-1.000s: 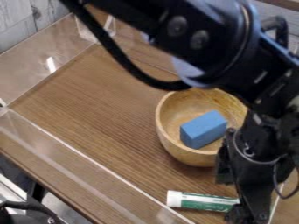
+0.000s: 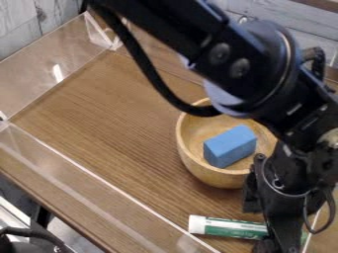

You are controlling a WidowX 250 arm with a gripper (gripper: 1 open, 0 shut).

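The dark gripper (image 2: 280, 217) hangs low at the lower right, its fingertips at a white-and-green cylinder (image 2: 226, 226) lying on the wooden surface. The gripper covers the cylinder's right end; whether the fingers are closed on it cannot be told. A light wooden bowl (image 2: 197, 133) holds a blue block (image 2: 230, 145) and sits behind and left of the gripper, partly hidden by the arm.
The wooden table (image 2: 99, 128) is clear on the left. Transparent walls (image 2: 53, 61) edge it at the left and front. The arm covers much of the upper right.
The arm has shifted slightly at the right, with its upper section changing position. The cylinder, bowl and block look unmoved.
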